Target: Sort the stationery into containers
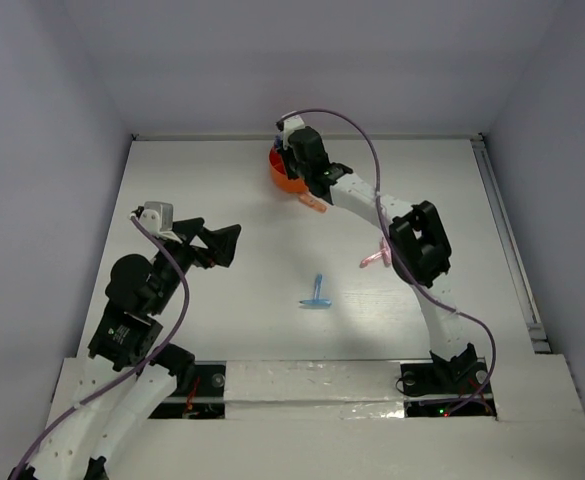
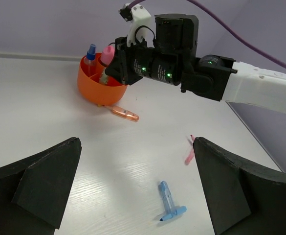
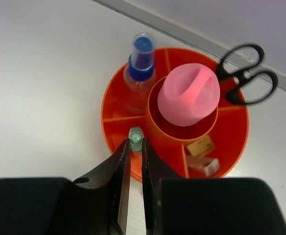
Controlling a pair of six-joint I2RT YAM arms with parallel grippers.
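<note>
A greenish clear tube (image 3: 136, 136) is pinched upright by my right gripper, over a left-hand compartment of the orange round container (image 3: 109, 110). Whether its lower end touches the floor there cannot be made out. That container holds a blue-capped bottle (image 3: 142, 61), a pink piece (image 3: 188, 95) in its central cup, black scissors (image 3: 241, 77) and small blocks (image 3: 201, 147). My left gripper stands open and empty, far from it. On the table lie an orange cutter-like item (image 2: 125, 114), two crossed blue pieces (image 2: 167, 198) and pink pieces (image 1: 377, 257).
The back wall's base rail (image 1: 202, 137) runs close behind the container. Across the right half of the table reaches the right arm (image 1: 357, 197). The left part of the white table (image 1: 242, 300) is bare.
</note>
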